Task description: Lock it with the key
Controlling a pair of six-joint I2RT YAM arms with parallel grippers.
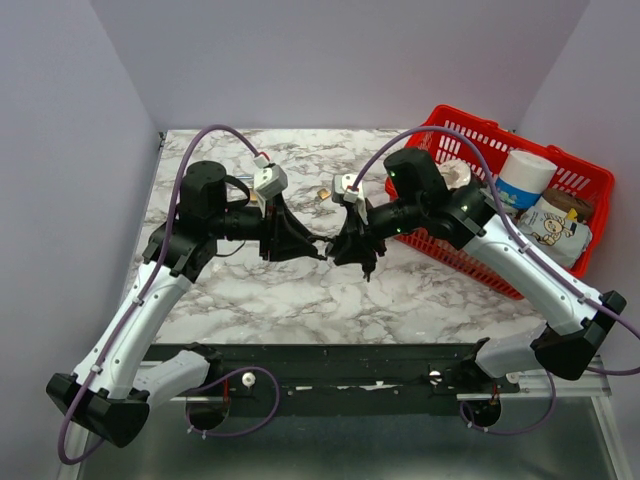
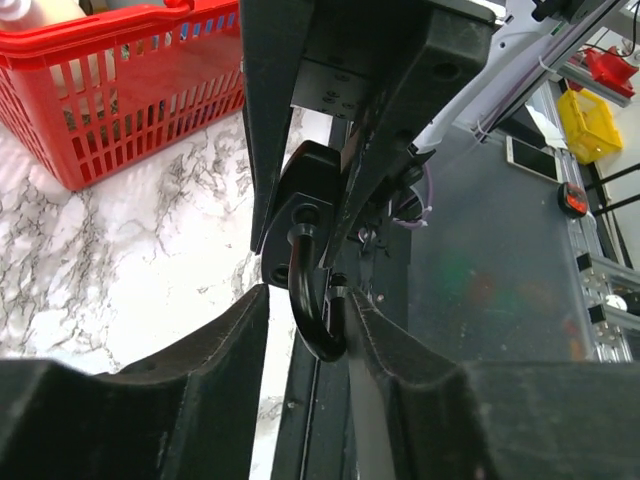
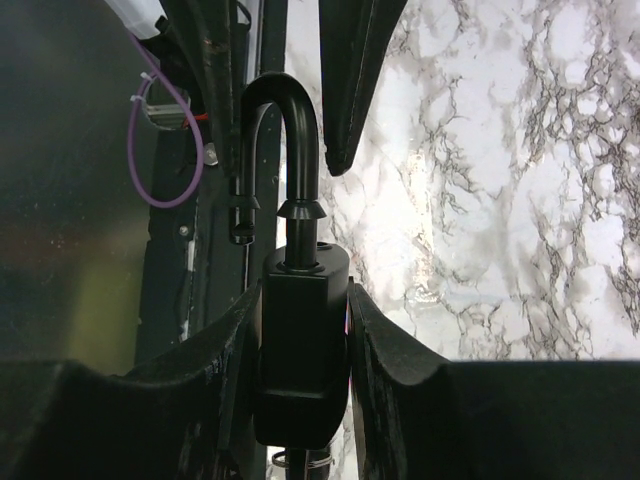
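Note:
A black padlock point(image 3: 305, 340) is clamped upright between the fingers of my right gripper point(image 1: 336, 250). Its U-shaped shackle point(image 3: 300, 130) points toward the left arm. The shackle's short leg point(image 3: 243, 225) ends free beside the body, outside it. My left gripper has its two fingers apart on either side of the shackle; the left finger in the right wrist view lies close against it. In the left wrist view the shackle point(image 2: 312, 300) lies between the left fingertips. A metal ring point(image 3: 305, 461) shows below the padlock; whether a key hangs there I cannot tell.
A red basket point(image 1: 460, 255) with rolls and packets stands at the right. A small brass-coloured item point(image 1: 324, 194) lies on the marble table point(image 1: 300, 310) behind the grippers. The table's front half is clear.

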